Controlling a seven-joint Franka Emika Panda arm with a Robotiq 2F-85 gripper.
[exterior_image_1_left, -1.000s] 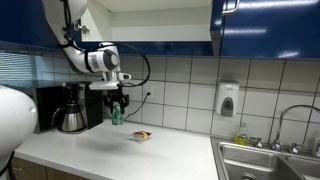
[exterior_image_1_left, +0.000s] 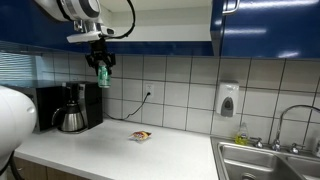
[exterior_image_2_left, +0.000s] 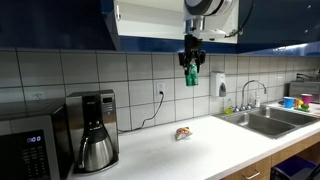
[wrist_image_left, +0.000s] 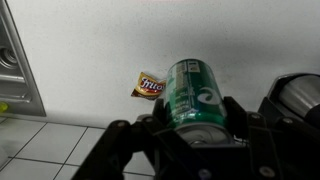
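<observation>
A green cylindrical can or canister (wrist_image_left: 193, 92) with a label hangs upright, high above the white counter (exterior_image_1_left: 150, 157). My gripper (exterior_image_1_left: 103, 67) is shut on its upper end, and in the wrist view the fingers reach around its near end. In the second exterior view the can (exterior_image_2_left: 191, 75) shows below the gripper (exterior_image_2_left: 190, 64), well clear of the surface. On the counter lies a small brown and red snack packet (wrist_image_left: 148, 86), which the first exterior view shows as a little packet (exterior_image_1_left: 139, 136) near the back wall.
The coffee machine with its steel jug (exterior_image_2_left: 97, 148) stands at the left, beside a microwave (exterior_image_2_left: 27, 148). Blue upper cabinets (exterior_image_1_left: 270, 30) overhang the wall, close to the arm's height. A sink (exterior_image_1_left: 255, 162) lies at the right. The counter's middle is clear but for the snack packet.
The arm has risen and moved left in the first exterior view, carrying the green can up with it. The packet on the counter has stayed put.
</observation>
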